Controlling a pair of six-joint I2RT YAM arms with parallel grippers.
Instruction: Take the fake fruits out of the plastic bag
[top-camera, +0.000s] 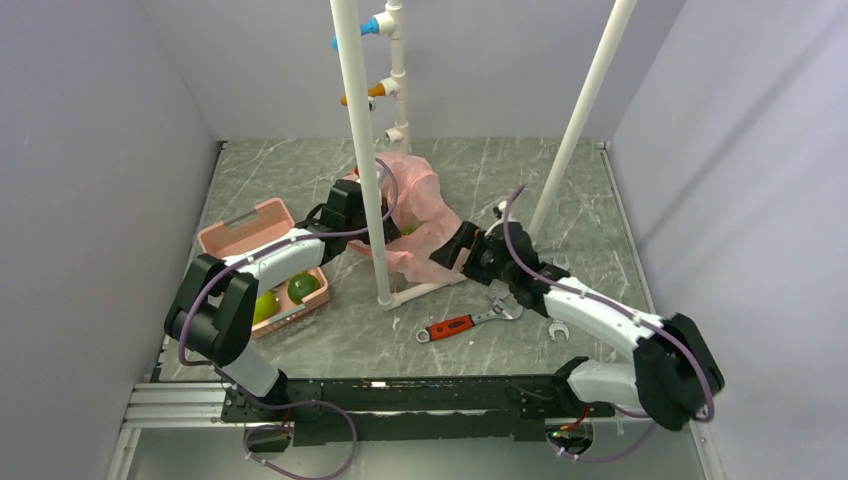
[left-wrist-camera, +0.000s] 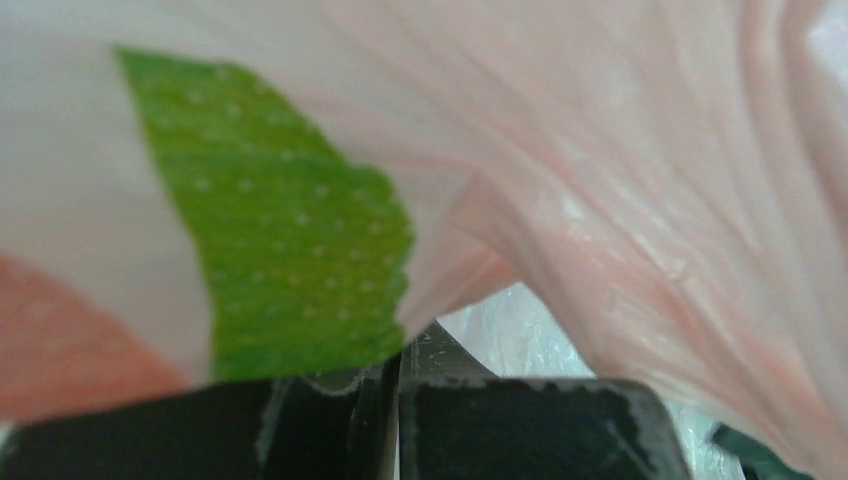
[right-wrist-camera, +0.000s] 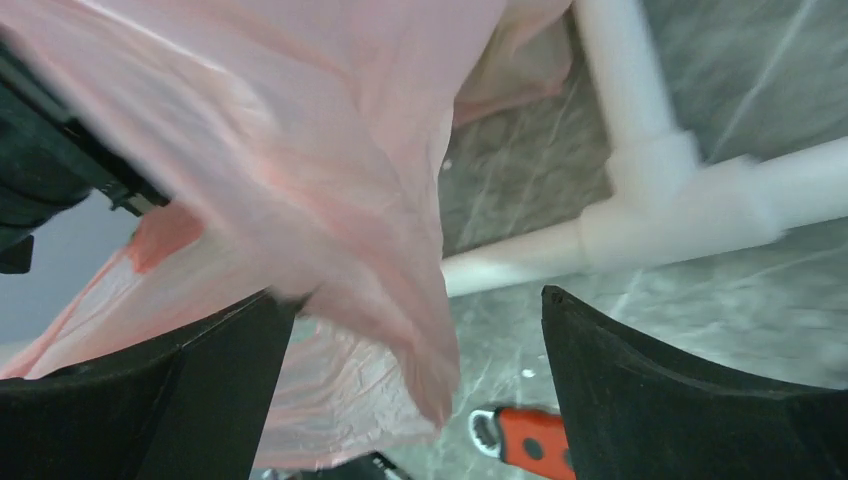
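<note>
A thin pink plastic bag (top-camera: 425, 215) lies crumpled between my arms, partly behind a white pole. My left gripper is shut on the bag's film. Close in front of it in the left wrist view is a green, white-dotted patch (left-wrist-camera: 290, 230); I cannot tell whether it is print or fruit. My right gripper stands open at the bag's right side, a loose fold of film hanging between its fingers without being pinched. Inside a pink basket (top-camera: 272, 212) at left sit a dark green fruit (top-camera: 303, 287) and a yellow-green fruit (top-camera: 263, 307).
White uprights (top-camera: 583, 105) and a floor pipe (right-wrist-camera: 520, 262) frame the bag. An adjustable wrench with a red handle (top-camera: 450, 327) lies in front, and a steel spanner (top-camera: 558, 329) at right. The back right floor is clear.
</note>
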